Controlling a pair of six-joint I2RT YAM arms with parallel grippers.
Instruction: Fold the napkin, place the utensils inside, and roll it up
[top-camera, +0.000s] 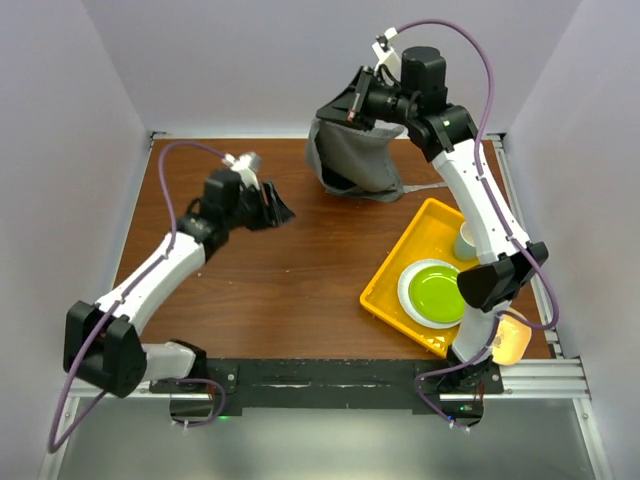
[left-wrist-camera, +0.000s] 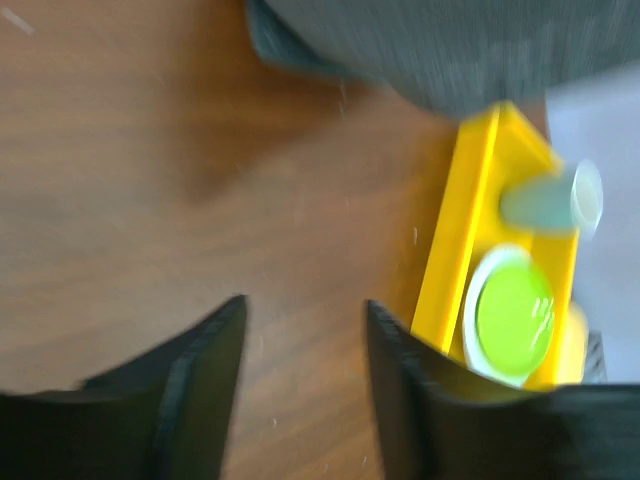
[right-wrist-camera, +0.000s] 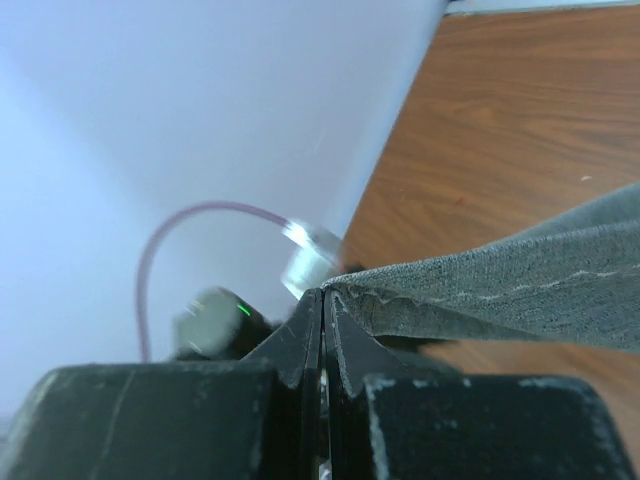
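Observation:
The grey napkin (top-camera: 355, 160) hangs in folds at the back right of the top view, lifted by my right gripper (top-camera: 343, 110); its fingers (right-wrist-camera: 345, 350) are shut on a corner of the cloth (right-wrist-camera: 510, 280). In the left wrist view the napkin (left-wrist-camera: 430, 40) is above and ahead of my left gripper, which is open, with only bare wood between its fingers. A piece of cutlery (top-camera: 425, 186) lies partly hidden by the cloth.
The yellow tray (top-camera: 390, 290) at the right holds a green plate (top-camera: 436, 295) on a white one and a cup (top-camera: 464, 240). A small tan tray (top-camera: 512, 340) sits at front right. The table's middle and left (top-camera: 280, 280) are bare.

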